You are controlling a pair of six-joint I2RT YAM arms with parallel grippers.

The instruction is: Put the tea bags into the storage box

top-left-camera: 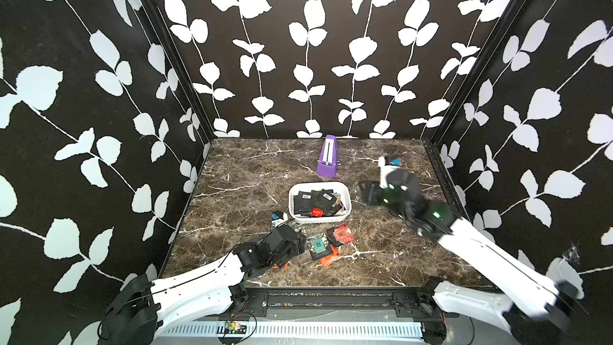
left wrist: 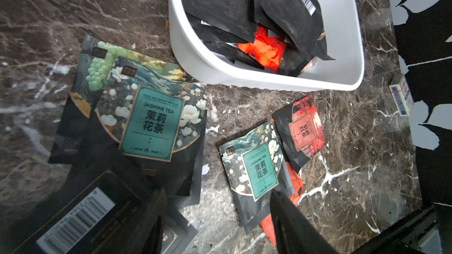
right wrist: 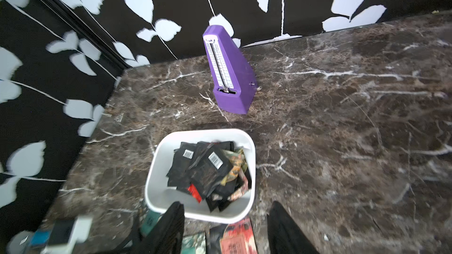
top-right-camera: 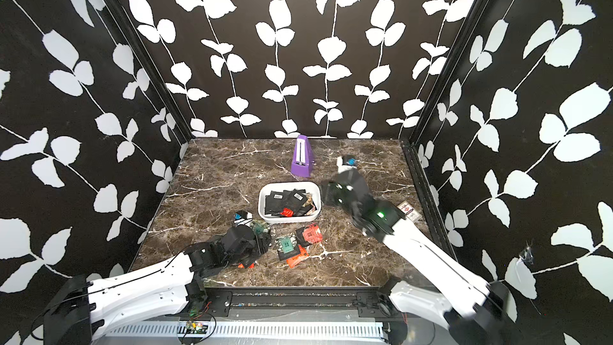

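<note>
The white storage box (top-left-camera: 346, 207) holds several dark tea bags and a red one. More lie in front of it: a jasmine one (left wrist: 254, 174), a pink-red one (left wrist: 303, 131), and a pile (left wrist: 150, 127) at the left. My open left gripper hangs over these bags with nothing between its fingers. My right gripper, blurred in the top views, is raised right of the box, its fingers apart with nothing seen between them.
A purple metronome (top-left-camera: 327, 156) stands behind the box. A small packet (top-right-camera: 408, 210) lies at the right. The table's right and back left parts are mostly clear, bounded by patterned walls.
</note>
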